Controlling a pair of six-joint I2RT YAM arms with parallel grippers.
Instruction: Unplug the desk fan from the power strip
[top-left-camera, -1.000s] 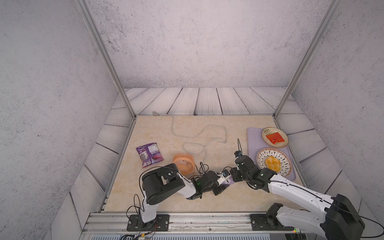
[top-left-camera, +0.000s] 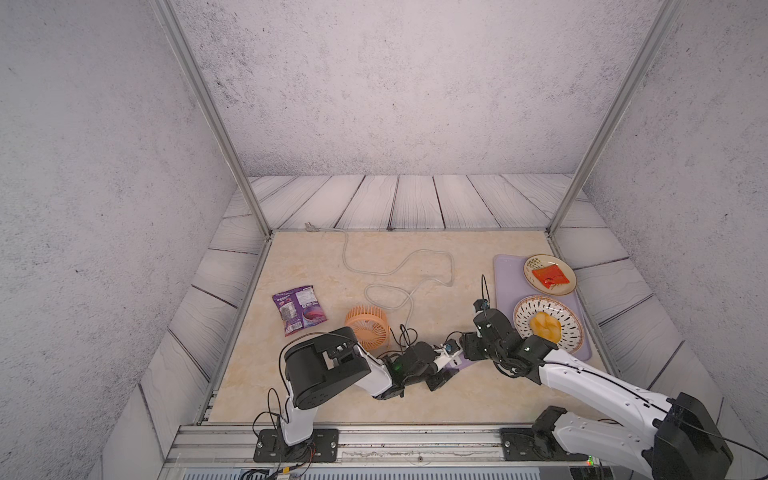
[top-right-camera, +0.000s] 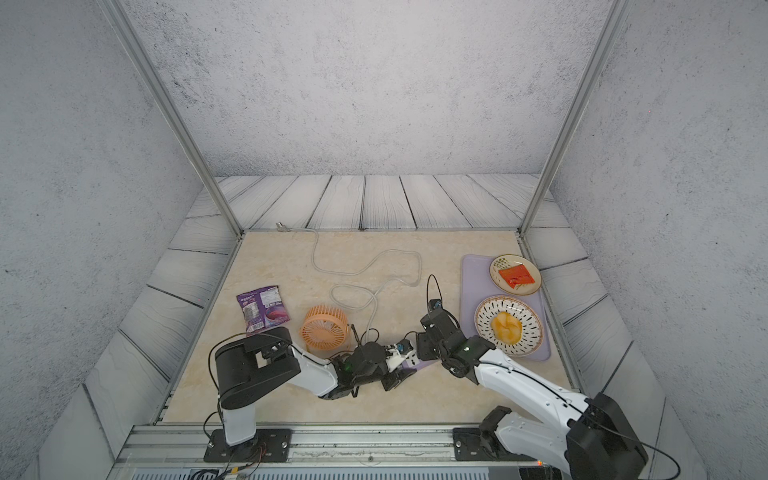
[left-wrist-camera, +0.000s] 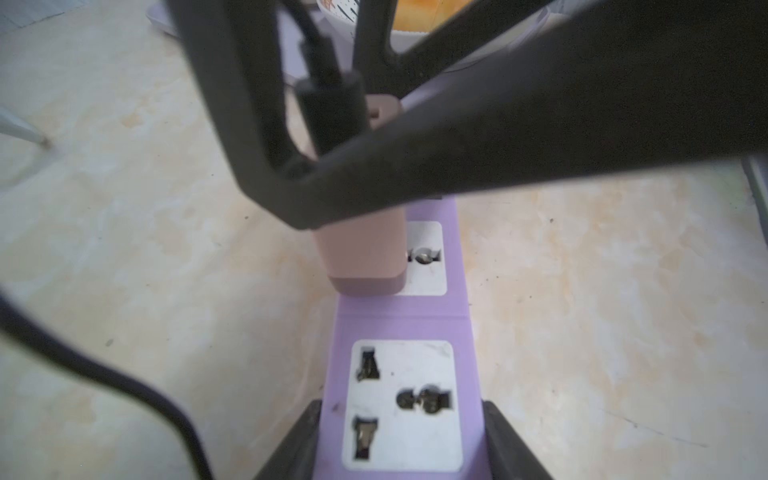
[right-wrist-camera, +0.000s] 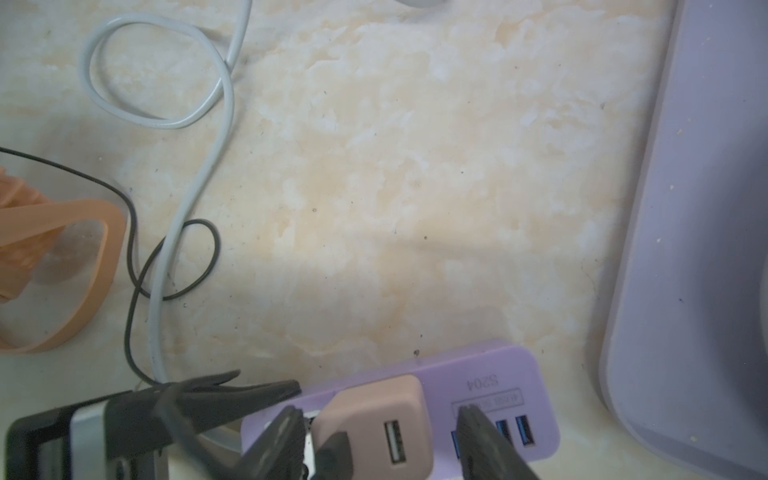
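Note:
The lavender power strip (left-wrist-camera: 460, 308) lies near the front middle of the table, with my left gripper shut across its near end. A pink adapter (left-wrist-camera: 364, 252) sits on the strip's sockets, and a black cable plug (left-wrist-camera: 332, 108) goes into it. In the right wrist view, my right gripper is open, its fingers on either side of the adapter (right-wrist-camera: 384, 408); whether they touch it is unclear. The orange desk fan (top-left-camera: 367, 328) stands behind the left arm, its thin dark cable (right-wrist-camera: 134, 240) leading toward the strip.
A white cord (top-left-camera: 400, 264) loops over the table behind the fan. At right, a lavender tray (top-left-camera: 509, 276) carries two plates. A purple snack bag (top-left-camera: 300, 309) lies at left. Bare table stretches between cord and tray.
The left arm, strip and fan look unmoved.

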